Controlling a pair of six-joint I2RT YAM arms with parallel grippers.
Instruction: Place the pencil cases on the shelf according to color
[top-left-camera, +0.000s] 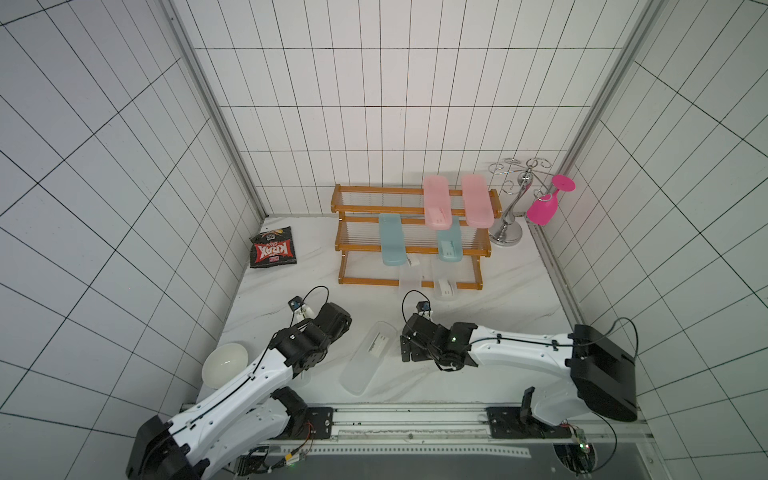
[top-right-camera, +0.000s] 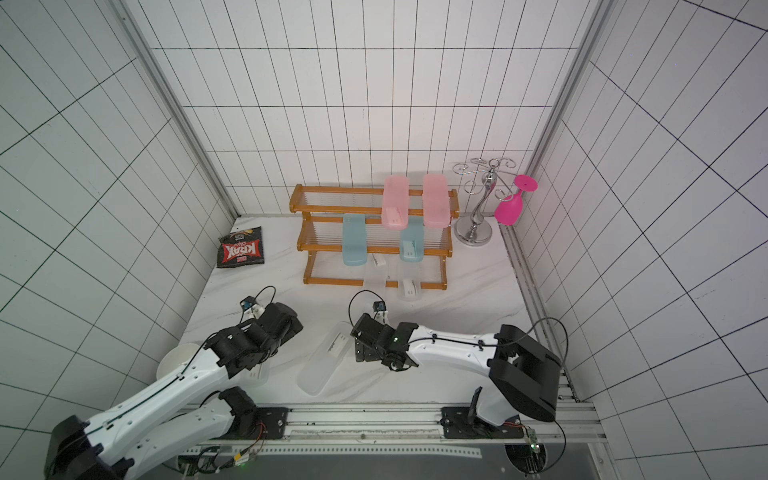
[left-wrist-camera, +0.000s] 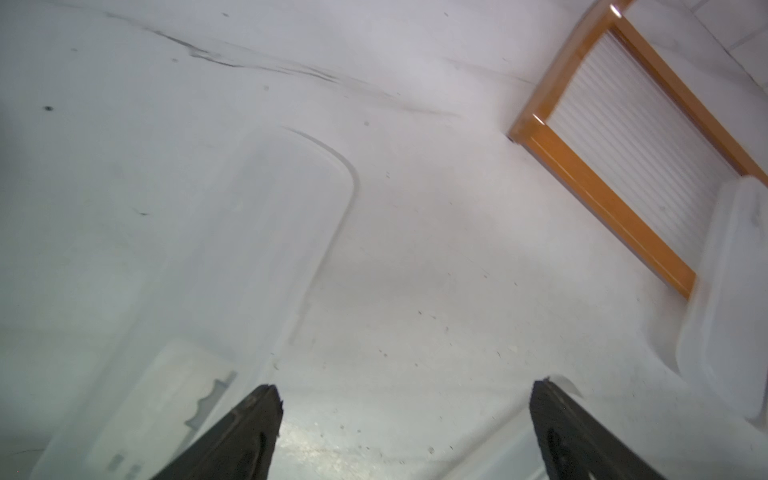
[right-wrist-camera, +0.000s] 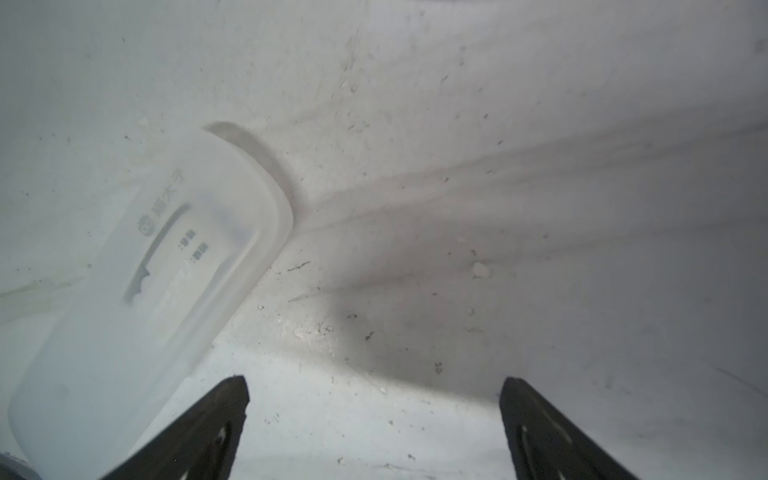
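Note:
Two pink pencil cases (top-left-camera: 436, 200) rest on the wooden shelf's top tier and two blue ones (top-left-camera: 391, 238) on the middle tier. Two translucent cases (top-right-camera: 409, 287) stand at the bottom tier. Another translucent case (top-left-camera: 365, 360) lies on the table between the arms, and part of one more (top-right-camera: 257, 376) shows by the left arm. My left gripper (top-left-camera: 336, 324) is open above the table, beside these loose cases. My right gripper (top-left-camera: 416, 352) is open just right of the middle case, over bare table in the right wrist view.
A chip bag (top-left-camera: 273, 248) lies back left, a white bowl (top-left-camera: 225, 365) front left. A metal stand (top-left-camera: 505, 232) with a pink vessel (top-left-camera: 542, 209) stands right of the shelf. The table's right front is mostly clear.

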